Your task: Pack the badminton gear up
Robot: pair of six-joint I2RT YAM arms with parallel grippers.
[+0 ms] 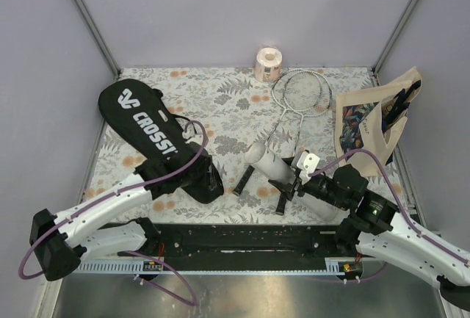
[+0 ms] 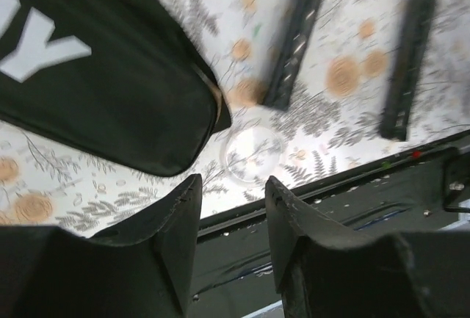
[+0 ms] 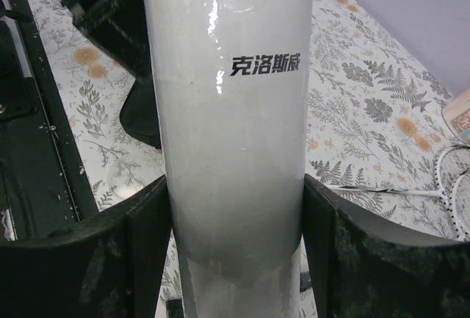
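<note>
A white shuttlecock tube (image 1: 268, 160) with dark lettering fills the middle of the right wrist view, tilted above the table. My right gripper is shut around it. Over the lower end of the black racket bag (image 1: 139, 116) hovers my left gripper, open and empty. Beyond its fingertips, a clear round disc (image 2: 253, 154) lies flat on the cloth beside the bag's tip. Two rackets (image 1: 302, 92) rest overlapped at the back centre. Their black handles (image 1: 244, 180) point towards the front, one partly beneath the tube.
At the back stands a pinkish roll (image 1: 268, 63). A beige tote bag (image 1: 358, 131) with dark items in its opening leans at the right. The black front ledge (image 1: 235, 239) borders the table. Cloth between bag and rackets is clear.
</note>
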